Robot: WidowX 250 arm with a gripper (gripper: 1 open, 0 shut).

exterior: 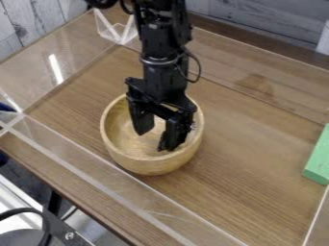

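A black robot arm (164,58) comes down from the top of the view into a round wooden bowl (131,156) at the middle of the table. Its black gripper (158,133) is low inside the bowl, open, with its fingers spread toward the lower left and right. I cannot make out anything held between them. The arm hides part of the bowl's floor and back rim.
The wooden table (251,115) is mostly clear on both sides. A green object (316,154) lies at the right edge. Clear panels stand along the left side, and grey hardware with a cable is at the lower left corner.
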